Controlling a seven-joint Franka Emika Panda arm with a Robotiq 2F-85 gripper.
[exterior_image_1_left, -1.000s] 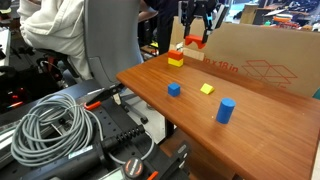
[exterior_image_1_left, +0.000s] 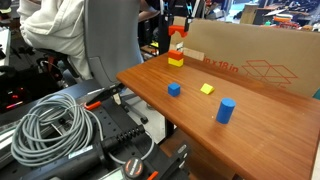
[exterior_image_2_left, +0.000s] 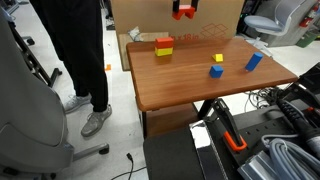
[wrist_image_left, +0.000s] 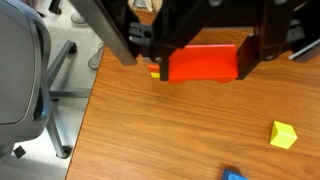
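Note:
My gripper is shut on a red block (wrist_image_left: 203, 64), which fills the space between its fingers. In exterior view 1 the held red block (exterior_image_1_left: 178, 31) hangs above a small stack. That stack has a red block (exterior_image_2_left: 164, 42) on top of a yellow block (exterior_image_2_left: 164, 51), and it sits near the table's far edge. In the wrist view the stack shows only in part, behind the left side of the held block. A clear gap separates the held block from the stack.
On the wooden table (exterior_image_1_left: 190, 110) lie a blue cube (exterior_image_1_left: 174, 89), a small yellow cube (exterior_image_1_left: 207, 88) and an upright blue cylinder (exterior_image_1_left: 225, 111). A cardboard panel (exterior_image_1_left: 260, 62) stands along one edge. Between these objects the tabletop is bare.
In exterior view 1 the gripper has carried the red block left and slightly up, from right of the stack to above it. The table objects have stayed put.

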